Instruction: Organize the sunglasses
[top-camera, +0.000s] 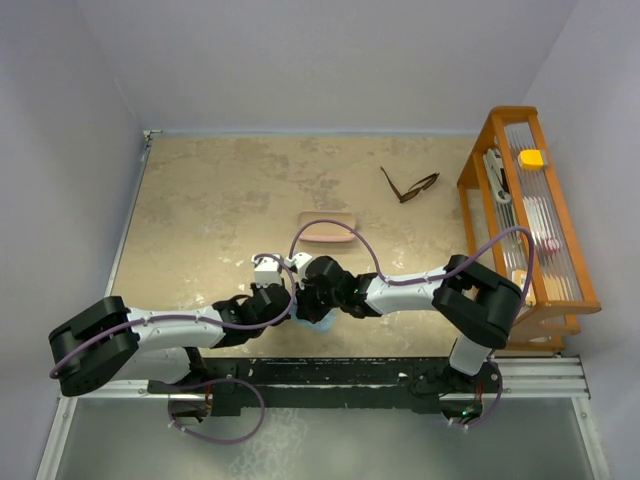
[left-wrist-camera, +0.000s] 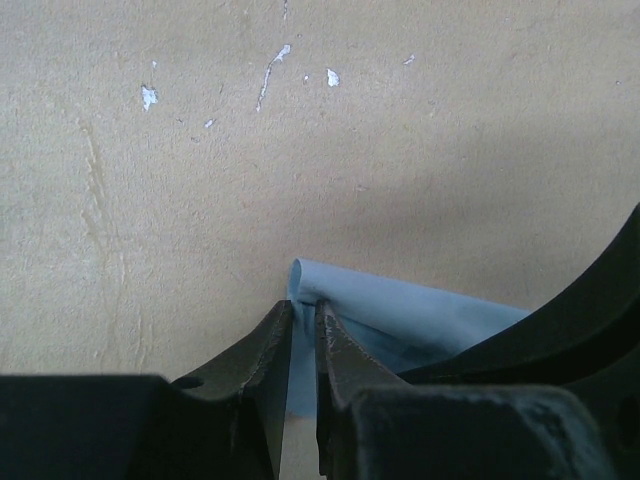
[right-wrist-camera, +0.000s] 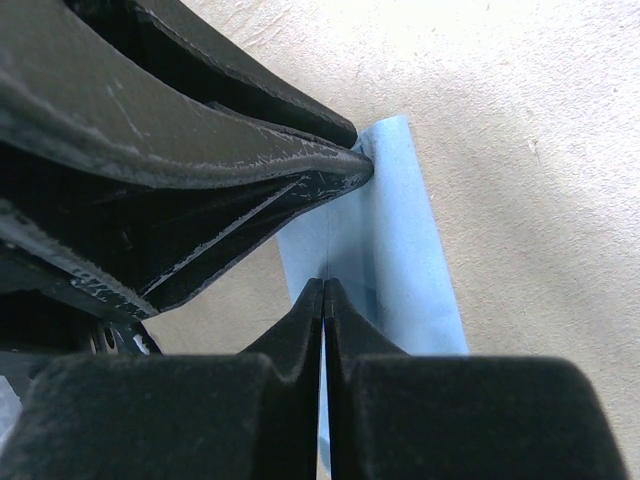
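A light blue folded cloth (top-camera: 318, 325) lies on the table beneath both grippers, which meet at the front middle. My left gripper is shut at the cloth's folded end; whether fabric is between its fingertips is hard to tell. My right gripper is shut over the cloth (right-wrist-camera: 405, 250), with the other gripper's black fingers reaching onto the fold beside it. The sunglasses (top-camera: 405, 192) lie with arms spread, apart from both grippers, at the back right of the table.
A pink-tan case (top-camera: 327, 235) sits behind the grippers at the middle. A wooden rack (top-camera: 555, 205) with assorted items stands along the right edge. The back left of the table is clear.
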